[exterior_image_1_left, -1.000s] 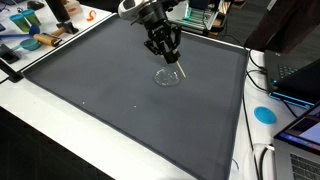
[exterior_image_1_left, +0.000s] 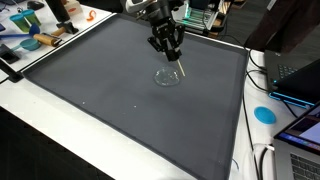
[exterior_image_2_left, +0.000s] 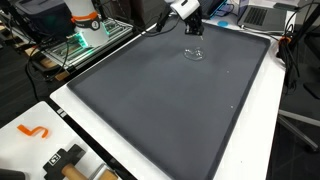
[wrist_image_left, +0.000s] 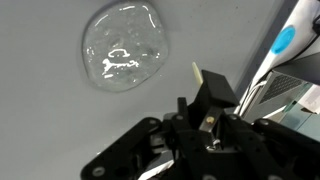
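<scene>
A thin, pale stick (exterior_image_1_left: 181, 68) points down from my gripper (exterior_image_1_left: 173, 56), which is shut on its upper part. In the wrist view the stick (wrist_image_left: 198, 74) juts out from between the dark fingers of the gripper. A clear, round dish (exterior_image_1_left: 166, 78) lies on the dark grey board, just beside the stick. From above, the dish (wrist_image_left: 126, 46) looks empty, with bright reflections on it, and the stick is off to its right. Exterior view 2 shows the dish (exterior_image_2_left: 194, 54) near the board's far end, close to the gripper.
The dark board (exterior_image_1_left: 120, 105) has wide free room around the dish. A blue disc (exterior_image_1_left: 265, 115) and laptops (exterior_image_1_left: 297, 158) are off to the right. Tools and a blue cup (exterior_image_1_left: 30, 45) stand at the far left, outside the board.
The arm has shifted only very slightly over the last second. The stick stays in the gripper, and the dish lies where it was.
</scene>
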